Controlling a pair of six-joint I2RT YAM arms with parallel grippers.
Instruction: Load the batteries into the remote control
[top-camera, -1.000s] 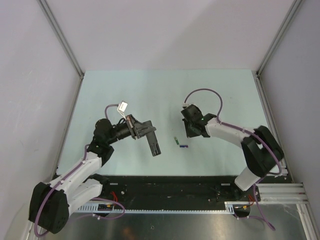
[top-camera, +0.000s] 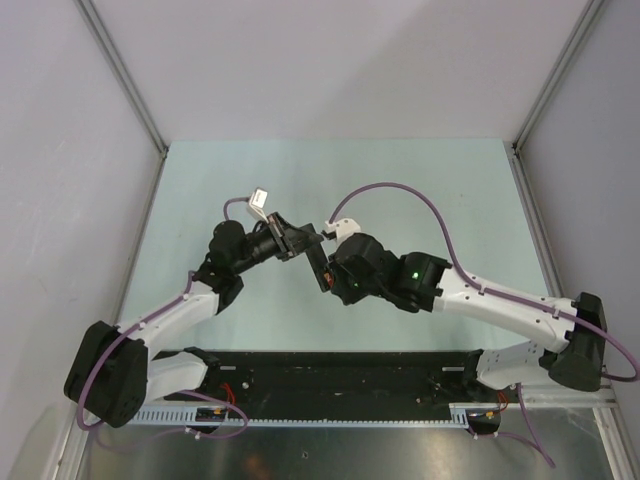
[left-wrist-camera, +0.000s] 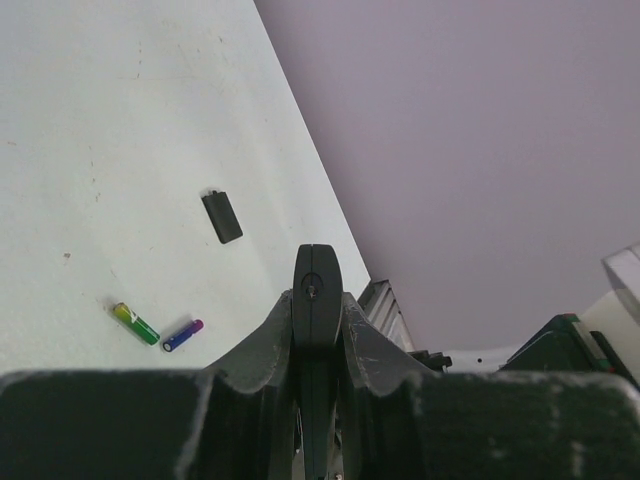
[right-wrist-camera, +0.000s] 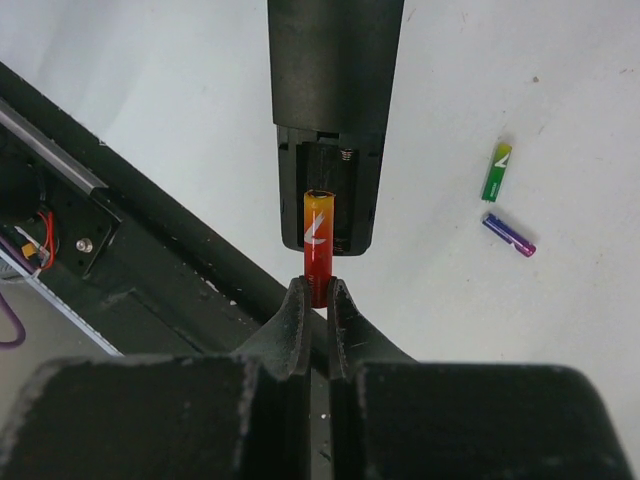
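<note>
The black remote control (top-camera: 317, 258) is held off the table by my left gripper, which is shut on it; the left wrist view shows it end-on. Its uncovered battery compartment (right-wrist-camera: 345, 190), with a spring at the upper right, faces the right wrist camera. A red and orange battery (right-wrist-camera: 318, 235) is pinched near its lower end by my right gripper. The battery's upper part overlaps the compartment in view; whether it touches cannot be told. On the table lie a green battery (right-wrist-camera: 496, 172) and a purple battery (right-wrist-camera: 509, 234), close together.
A small black flat piece (left-wrist-camera: 222, 217) lies on the table beyond the loose batteries. The dark front edge (right-wrist-camera: 190, 250) of the table runs below the remote. Both arms are close together over the middle; the back of the table (top-camera: 400, 165) is clear.
My right gripper has come from the loose batteries, moving left with the red battery to the remote's lower end. The left arm shifted slightly toward the back and right with the remote.
</note>
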